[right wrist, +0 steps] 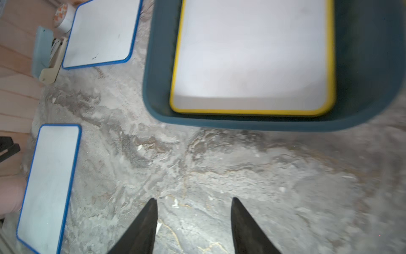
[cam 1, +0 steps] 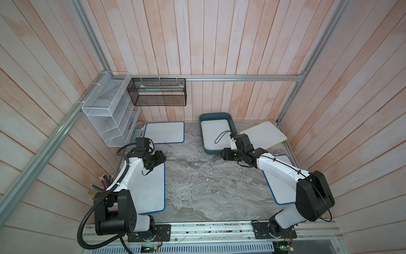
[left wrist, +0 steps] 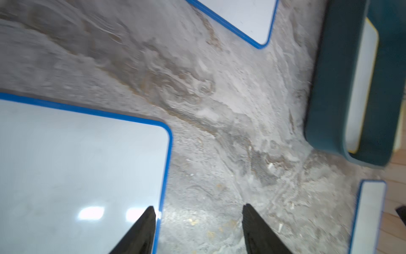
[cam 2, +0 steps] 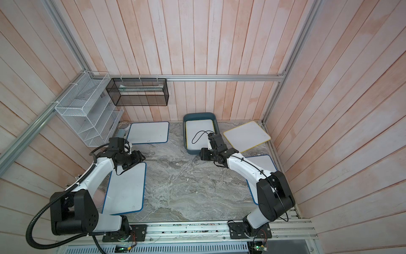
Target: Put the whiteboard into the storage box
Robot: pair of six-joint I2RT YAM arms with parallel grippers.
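The teal storage box point(cam 1: 223, 151) stands at the back middle of the table. Flat inside it lies a yellow-edged whiteboard point(right wrist: 253, 55). Out on the table, another yellow-edged whiteboard point(cam 2: 247, 136) rests right of the box, a blue-edged whiteboard point(cam 1: 165, 132) is at the back left, and one more blue-edged whiteboard point(left wrist: 80, 169) fills the left side. Above that last board's far right corner hovers my left gripper, its fingers apart and empty. My right gripper, just in front of the box's near wall, is open around nothing.
Another blue-edged whiteboard point(cam 2: 261, 158) lies at the right, partly under my right arm. White wire shelves point(cam 1: 110, 112) and a black mesh basket point(cam 1: 156, 98) hang at the back left. Bare marble between the arms is free.
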